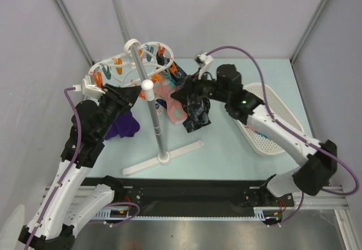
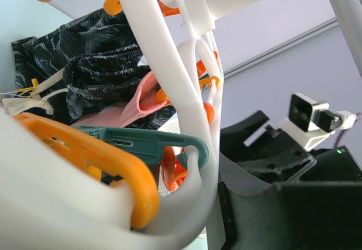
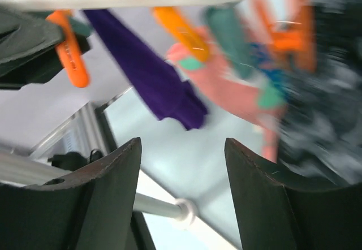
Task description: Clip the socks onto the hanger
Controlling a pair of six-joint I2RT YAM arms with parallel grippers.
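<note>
The white clip hanger [image 1: 130,57] carries orange and teal clips. My left gripper [image 1: 127,95] is at its front left, shut on the hanger ring [image 2: 192,205]. A pink sock [image 1: 172,106] and black patterned shorts with a drawstring [image 1: 198,114] hang at the hanger's right; a purple sock [image 1: 121,125] hangs at the left. My right gripper is open below the ring, beside the pink sock and black shorts, with nothing between its fingers; it is blurred in the top view.
A white basket [image 1: 277,145] stands on the right of the pale table. The hanger's pole and base [image 1: 138,165] occupy the middle front.
</note>
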